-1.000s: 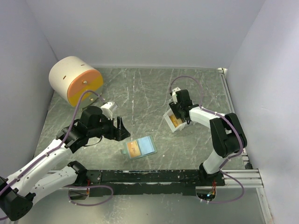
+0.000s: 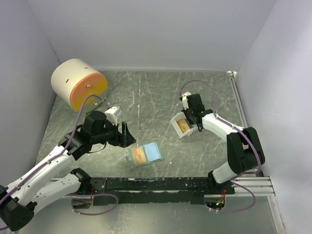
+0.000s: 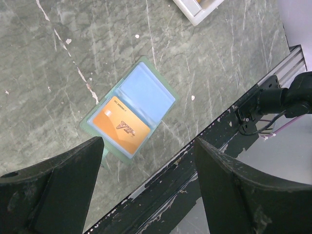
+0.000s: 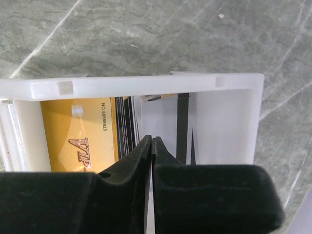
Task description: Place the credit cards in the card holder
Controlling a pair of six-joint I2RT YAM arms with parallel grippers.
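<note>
The flat, greenish card holder (image 3: 90, 126) lies unfolded on the table. An orange card (image 3: 122, 124) sits in one half, and the other half shows pale blue. Above and to the left of it in the top view, my left gripper (image 2: 128, 135) is open, its fingers wide apart and empty. A white box (image 4: 214, 82) on the right holds an orange card (image 4: 80, 131) lying flat and several cards with dark edges (image 4: 129, 122). Over that box my right gripper is shut, its tips beside the card edges and nothing showing between them.
A white and orange drum-shaped container (image 2: 73, 83) stands at the back left. The dark front rail (image 2: 146, 184) edges the table, with walls around the other sides. Bare grey tabletop (image 2: 146, 97) separates the holder from the back wall.
My right arm has shifted slightly to the right, its gripper edging rightward over the white box. The left arm, the card holder and the box look unmoved.
</note>
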